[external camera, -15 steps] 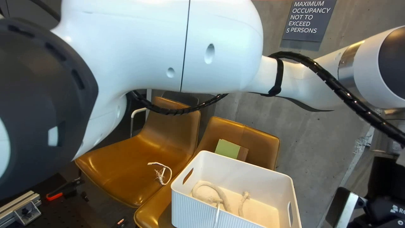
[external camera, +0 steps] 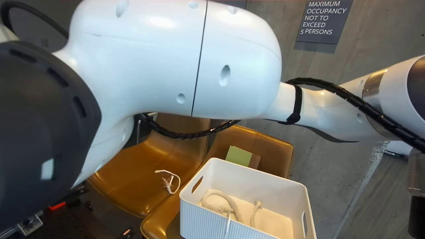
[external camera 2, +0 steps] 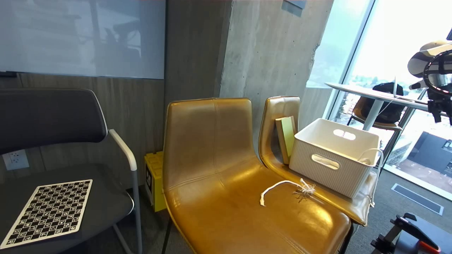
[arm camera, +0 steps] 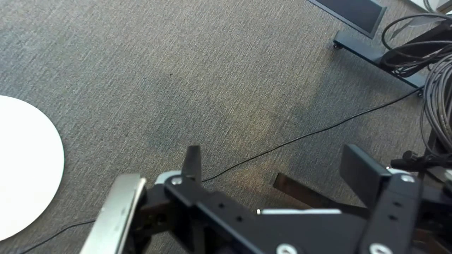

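Observation:
In the wrist view my gripper stands open, its dark fingers wide apart. Between them only carpet and a thin black cable far below can be seen. Exterior view 2 shows the gripper [external camera 2: 439,110] at the right edge, well away from the chairs. A white ribbed bin [external camera: 255,171] rests on a tan chair and holds pieces of pale rope [external camera: 253,215]. One rope hangs over the bin's side. Another short white rope [external camera 2: 277,185] with a frayed end lies on the neighbouring tan chair [external camera 2: 212,148].
Behind the bin, a green book-like block [external camera: 238,155] leans on the chair back. A round white surface [arm camera: 25,165] lies left in the wrist view, with coiled cables [arm camera: 440,97] on the right. A patterned board [external camera 2: 48,211] lies on the black chair.
In exterior view 1 the arm has come lower and slightly right. Bin and ropes have stayed put.

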